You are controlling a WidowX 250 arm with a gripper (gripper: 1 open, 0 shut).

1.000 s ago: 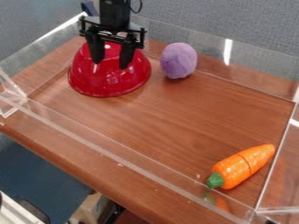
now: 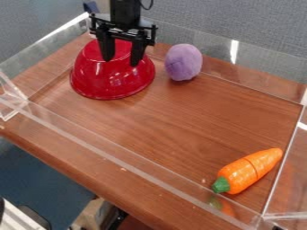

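My black gripper [image 2: 121,47] hangs over a glossy red dome-shaped object [image 2: 110,83], likely an upturned bowl, at the upper left, with its fingers around the top part of it. Whether the fingers grip it or only stand around it, I cannot tell. A purple, egg-shaped toy [image 2: 184,62] lies just to the right of the red object. An orange toy carrot [image 2: 249,169] with a green top lies at the lower right of the wooden surface [image 2: 156,135].
Clear low walls [image 2: 240,48] surround the wooden surface. The middle of the surface is free. Grey padded material lies behind the walls, and a blue floor shows at the lower left.
My gripper has shifted very slightly, a little to the right. The red object, the purple toy and the carrot look unchanged.
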